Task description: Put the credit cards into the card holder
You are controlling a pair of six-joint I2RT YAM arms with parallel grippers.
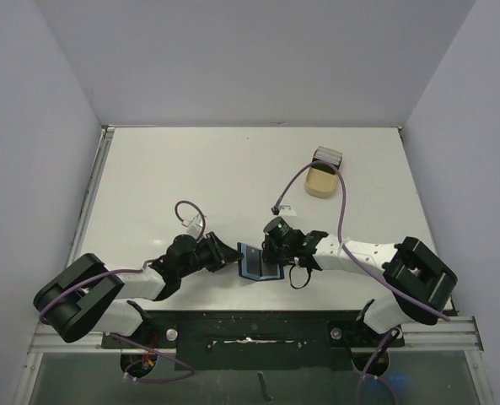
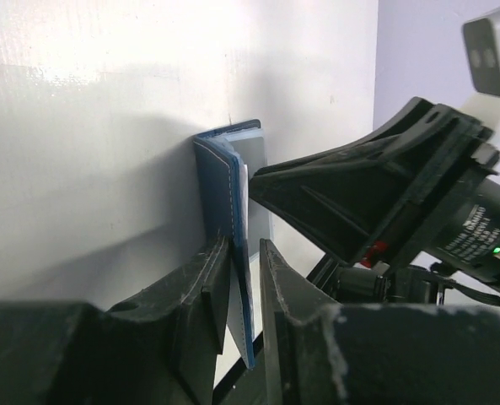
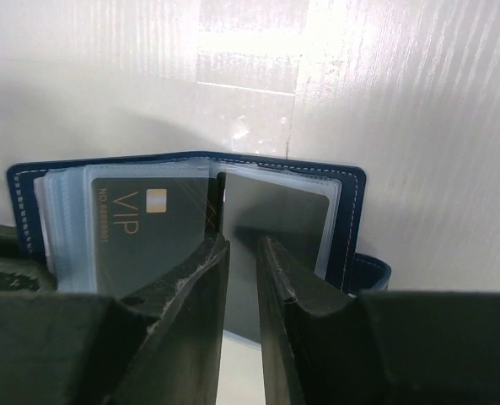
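Observation:
The open navy card holder point(image 1: 251, 262) lies on the white table at front centre. In the right wrist view a dark VIP card point(image 3: 144, 232) sits in its left side and a plain dark card point(image 3: 275, 215) in its right. My left gripper is shut on the holder's edge, which stands up in the left wrist view. My right gripper is over the holder's right side at the plain card, shut; what is between its fingers is unclear.
A tan box point(image 1: 320, 182) with a grey stack inside stands at the back right. The table is otherwise clear, with walls on the sides.

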